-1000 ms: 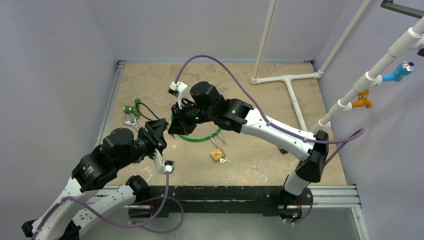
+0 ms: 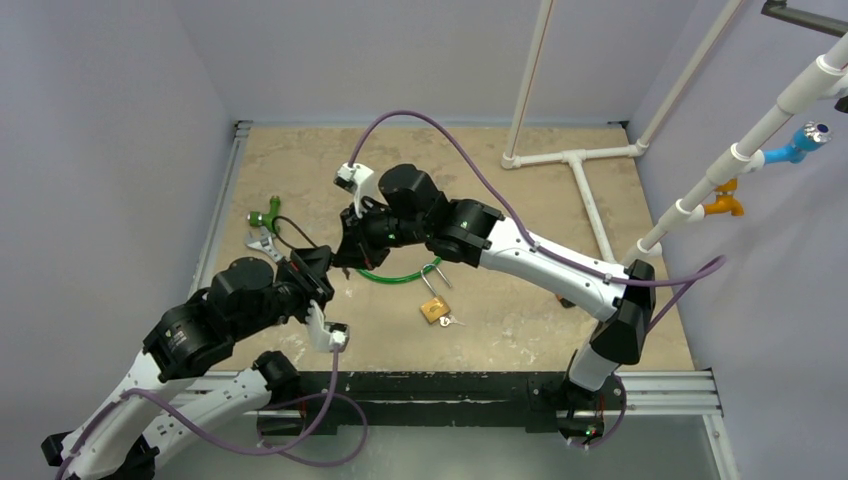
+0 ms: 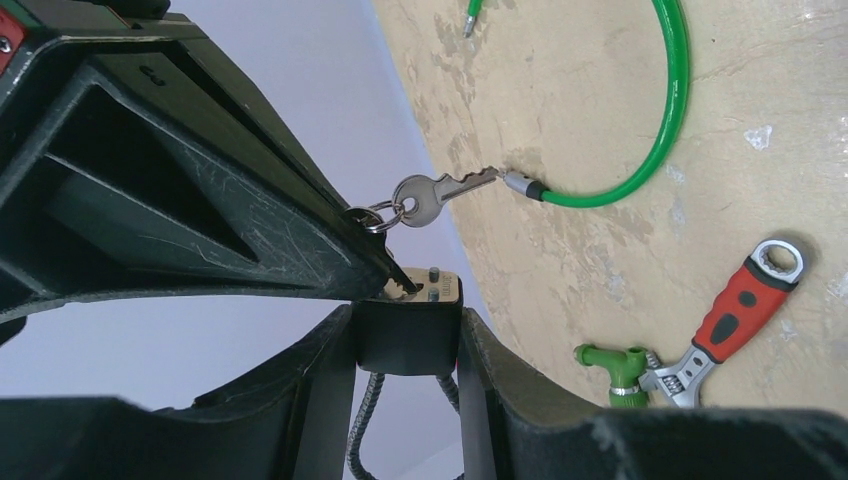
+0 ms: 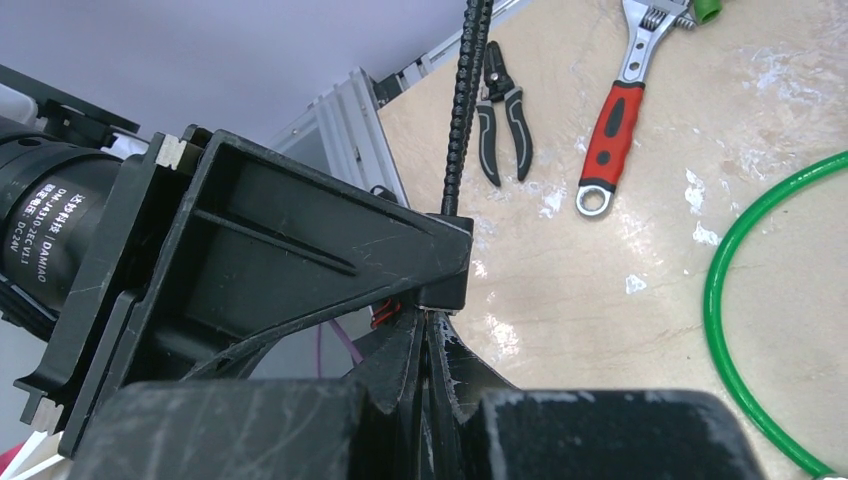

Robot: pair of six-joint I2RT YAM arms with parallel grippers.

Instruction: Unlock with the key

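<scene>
In the left wrist view, my left gripper is shut on a black lock body (image 3: 407, 330) with a dark braided cable (image 3: 364, 420). My right gripper is shut at the lock's brass keyed face (image 3: 442, 285), its tips apparently on a key there, largely hidden by the fingers. A silver key (image 3: 460, 185) on a ring (image 3: 390, 215) dangles beside those fingers. In the top view both grippers meet left of centre. A brass padlock (image 2: 434, 309), shackle up-table, lies on the board with keys beside it.
A green hose (image 3: 665, 140), red-handled wrench (image 3: 730, 315), green fitting (image 3: 625, 370) and pruners (image 4: 515, 125) lie on the board (image 2: 520, 320). White pipes (image 2: 585, 200) with taps stand at the right. The board's front middle is fairly clear.
Both grippers have shifted very slightly in the top view, staying together. The dark cable has also shifted slightly toward the front.
</scene>
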